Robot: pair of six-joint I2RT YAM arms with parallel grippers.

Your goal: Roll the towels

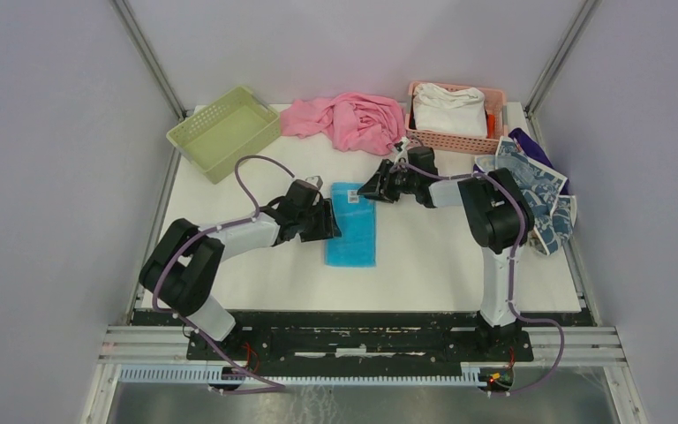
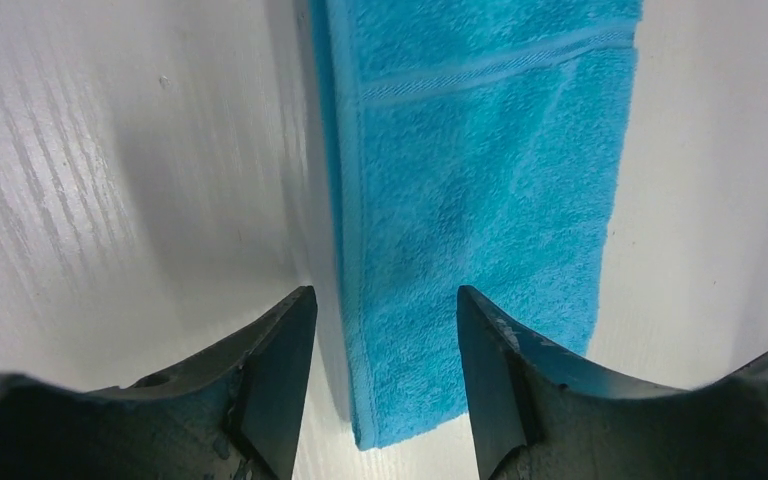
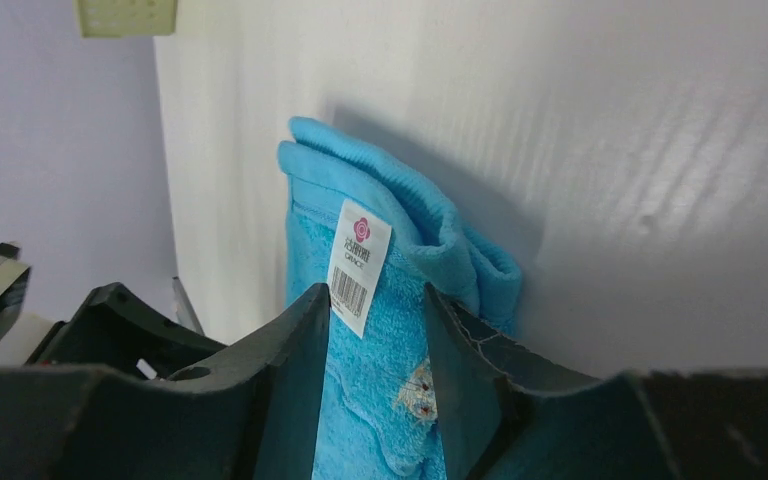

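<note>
A folded blue towel (image 1: 350,237) lies as a narrow strip in the middle of the table, its white label (image 3: 359,262) at the far end. My left gripper (image 1: 334,233) is over the towel's left long edge, fingers apart; in the left wrist view the towel's edge (image 2: 362,330) shows between and beyond the fingertips. At the far right corner stands my right gripper (image 1: 366,193). Its fingers (image 3: 305,345) are apart in the right wrist view, with the towel's layered end visible between and beyond them. Contact with the cloth cannot be made out.
A green basket (image 1: 225,137) stands empty at the back left. Beside it are a crumpled pink towel (image 1: 353,121) and a pink basket (image 1: 456,137) holding white cloth. Patterned blue cloths (image 1: 530,190) lie at the right edge. The table's front (image 1: 433,287) is clear.
</note>
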